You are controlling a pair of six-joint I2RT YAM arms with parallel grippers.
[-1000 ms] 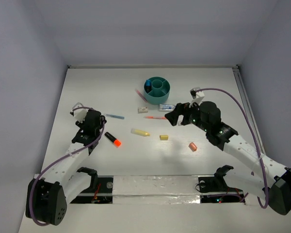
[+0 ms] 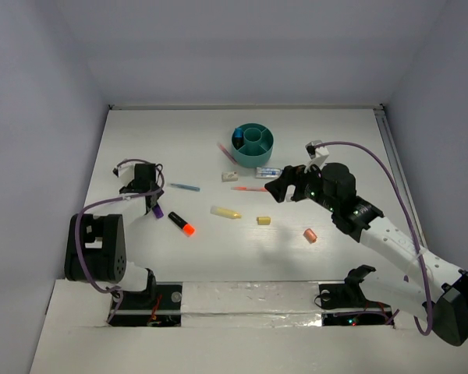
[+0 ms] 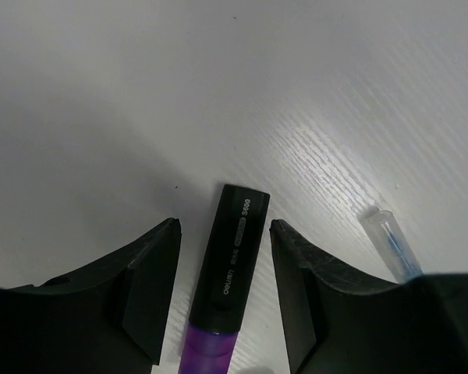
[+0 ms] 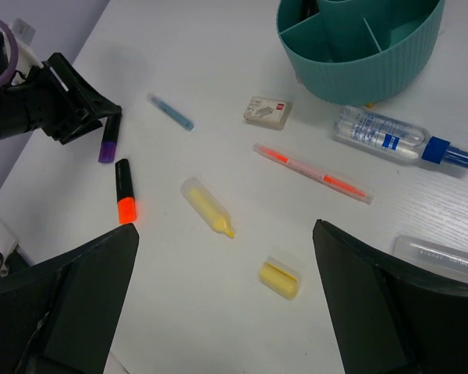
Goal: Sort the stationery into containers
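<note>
A black marker with purple end (image 3: 231, 257) lies between the open fingers of my left gripper, which is low over it at the table's left. A black-and-orange marker (image 2: 181, 224) lies nearby, as does a blue pen (image 2: 185, 187). The teal divided container (image 2: 252, 156) stands at the back centre, holding a dark blue-topped item. My right gripper hangs open and empty over the right side. Below it lie a yellow highlighter (image 4: 207, 206), a short yellow piece (image 4: 279, 279), a red pen (image 4: 312, 171), an eraser (image 4: 267, 110) and a clear bottle-like item with blue cap (image 4: 390, 137).
A pink pen (image 2: 226, 152) lies left of the container. A small orange piece (image 2: 310, 235) lies at the front right. The white table (image 2: 171, 140) is clear at the back left, and walls enclose it at the sides and back.
My left arm has shifted and lowered around the purple-ended marker, its base joints moving toward the back. The right arm and the objects look unchanged.
</note>
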